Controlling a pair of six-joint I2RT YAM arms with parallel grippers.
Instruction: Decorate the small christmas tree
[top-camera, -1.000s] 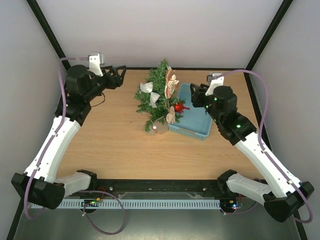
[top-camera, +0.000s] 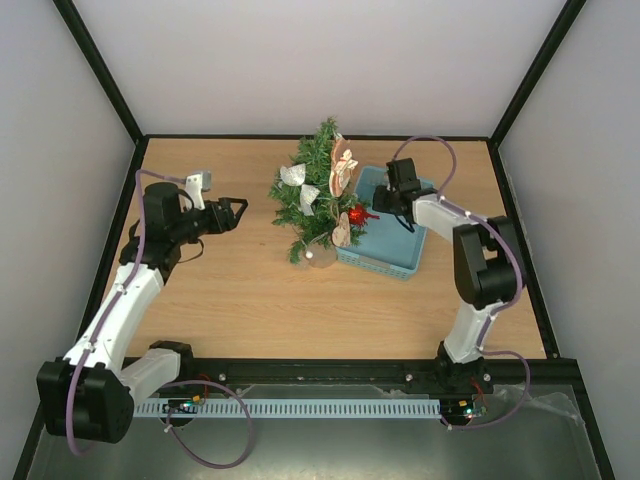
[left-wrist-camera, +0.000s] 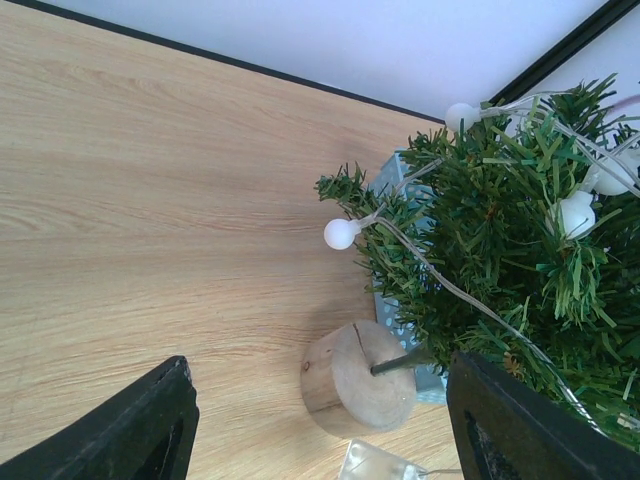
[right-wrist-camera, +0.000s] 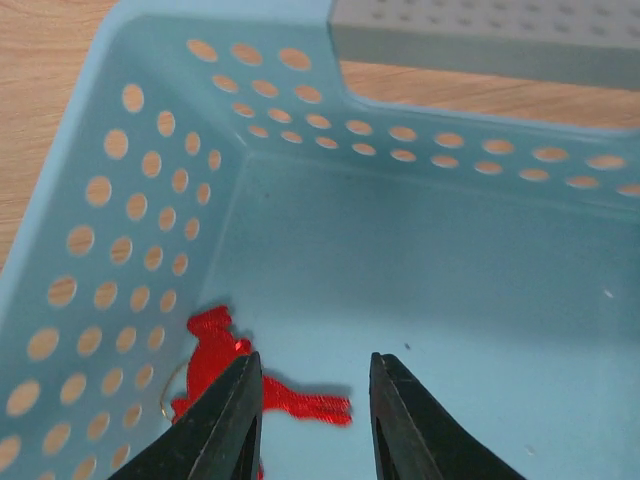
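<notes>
The small green Christmas tree (top-camera: 313, 165) stands on a round wooden base (left-wrist-camera: 335, 385), with white bows (top-camera: 293, 175), wooden ornaments (top-camera: 342, 168) and bulb lights (left-wrist-camera: 341, 233) on it. To its left, my left gripper (top-camera: 240, 212) is open and empty, its fingers (left-wrist-camera: 160, 410) wide apart. Over the blue basket (top-camera: 385, 262) hangs my right gripper (top-camera: 383, 198), pointing down. Its fingers stand moderately apart with nothing between them. In the right wrist view, a red ornament (right-wrist-camera: 212, 360) lies on the basket floor against the perforated wall, partly behind the left finger (right-wrist-camera: 225, 415).
The basket stands close against the tree's right side; its perforated wall (right-wrist-camera: 130, 200) rises beside my right gripper. A clear piece with a wire (left-wrist-camera: 375, 465) lies by the tree base. The table's left and front (top-camera: 300, 320) are bare.
My right arm has swung left and lowered, bringing its gripper down over the basket. The left gripper has come down and toward the front. Tree and basket have stayed put.
</notes>
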